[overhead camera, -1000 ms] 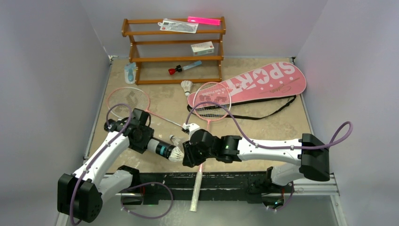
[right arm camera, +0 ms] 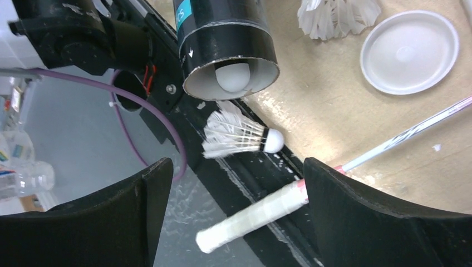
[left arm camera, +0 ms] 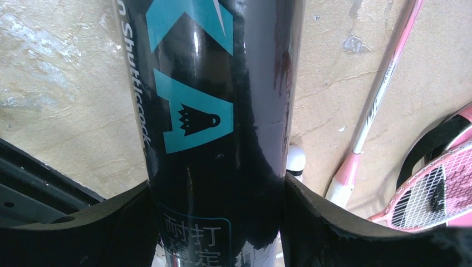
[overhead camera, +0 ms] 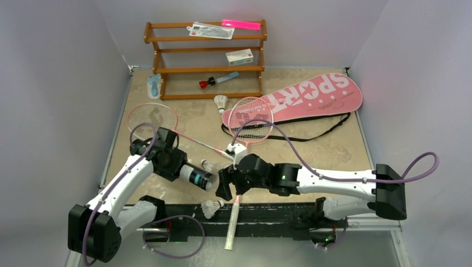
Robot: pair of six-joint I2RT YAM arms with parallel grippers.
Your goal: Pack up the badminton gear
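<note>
The black shuttlecock tube (overhead camera: 196,175) is held by my left gripper, which is shut around it. Its open mouth points toward my right gripper (overhead camera: 224,186), and a rounded white tip (right arm camera: 232,77) shows inside. Outside the tube, a shuttlecock (right arm camera: 236,133) rests on the black front edge, just below the mouth. My right gripper stands open and empty. Another shuttlecock (right arm camera: 337,18) lies on the mat beside a round white lid (right arm camera: 409,53); a third (overhead camera: 221,102) is near the rack.
One racket (overhead camera: 232,225) extends over the front edge beneath my right arm; another racket (overhead camera: 153,117) lies at left. The pink racket bag (overhead camera: 317,97) is at the back right. A wooden rack (overhead camera: 206,69) holds small items. Bare mat lies right of centre.
The shuttlecock at the tube's mouth a second ago is now below it on the front edge. My right gripper let go of that shuttlecock at the mouth, and it fell outside the tube. My right gripper has drawn back rightward from the mouth. The tube stays in my left gripper.
</note>
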